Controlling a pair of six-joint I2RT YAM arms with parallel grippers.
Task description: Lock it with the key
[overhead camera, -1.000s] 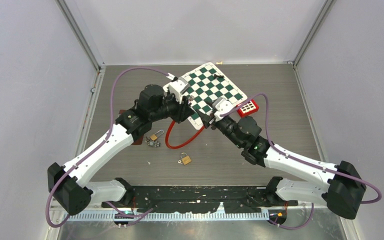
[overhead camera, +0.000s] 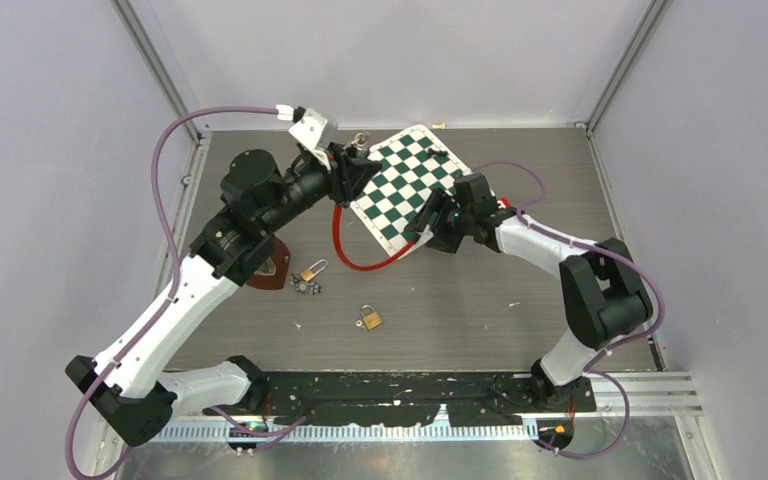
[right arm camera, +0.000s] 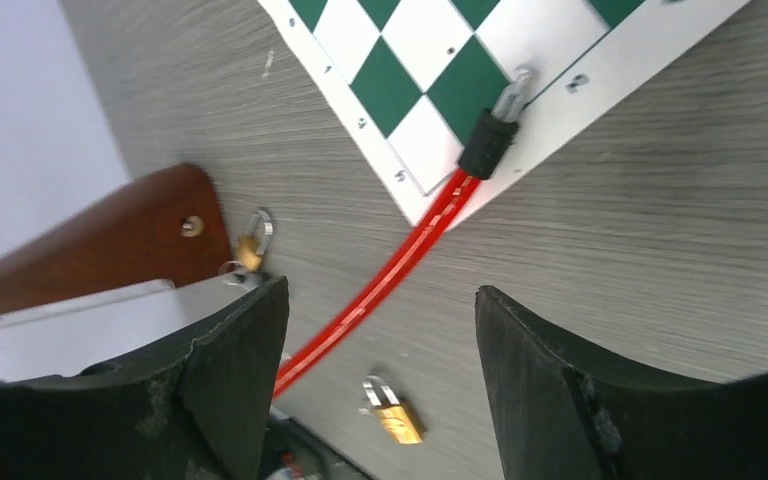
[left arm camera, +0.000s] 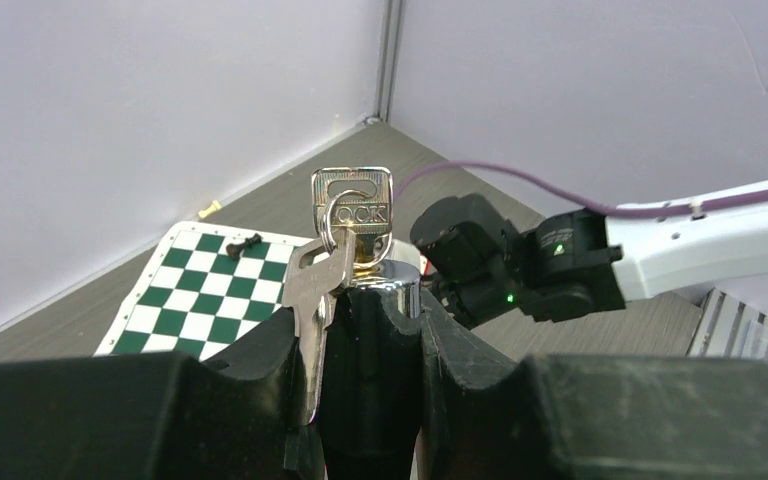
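Note:
My left gripper (overhead camera: 364, 174) is shut on a cable lock's black cylinder (left arm camera: 370, 370), held upright with its chrome end up. A key (left arm camera: 372, 188) stands in that end, and a second key (left arm camera: 308, 290) hangs from the same ring beside the cylinder. From the lock, the red cable (overhead camera: 360, 266) loops down and across to the right. Its free end has a black collar (right arm camera: 488, 143) and a metal tip (right arm camera: 513, 92), seen against the board's corner. My right gripper is open near that end, with the cable passing across its view and no grip on it.
The green-and-white chessboard (overhead camera: 400, 178) lies at the back, with a black chess piece (overhead camera: 436, 153) on it. Two padlocks, one brass padlock (overhead camera: 371, 319) in front and another padlock (overhead camera: 313, 270) farther left, lie near a brown object (overhead camera: 272, 270). The table's front right is clear.
The right arm has swung round, and its gripper now points left at the cable's free end. The left gripper has moved toward the back and slightly left, taking the lock along.

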